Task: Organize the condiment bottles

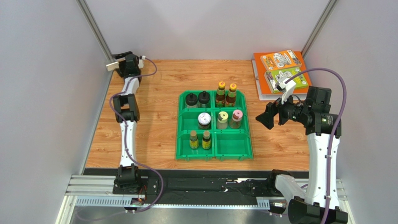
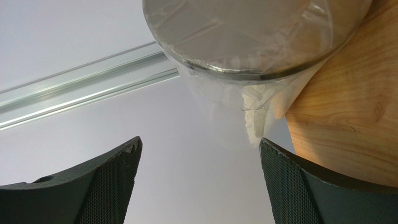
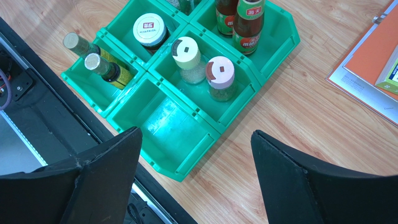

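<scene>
My left gripper (image 1: 122, 60) is at the far back-left corner, open; in the left wrist view a clear container (image 2: 252, 51) fills the space beyond its fingertips, partly hidden in the top view. The green organizer (image 1: 232, 147) holds black-capped bottles (image 1: 204, 99), sauce bottles (image 1: 221, 96), a white-lidded jar (image 1: 204, 120), cream-capped (image 1: 222, 120) and pink-capped (image 1: 236, 119) shakers, and small yellow-label bottles (image 1: 206, 142). Its front-right compartment is empty. My right gripper hangs open right of the organizer, nothing between its fingers.
Books (image 1: 285, 79) on an orange board lie at the back right. Bare table (image 1: 159, 116) lies between the left arm and the organizer. Walls border the left, back and right.
</scene>
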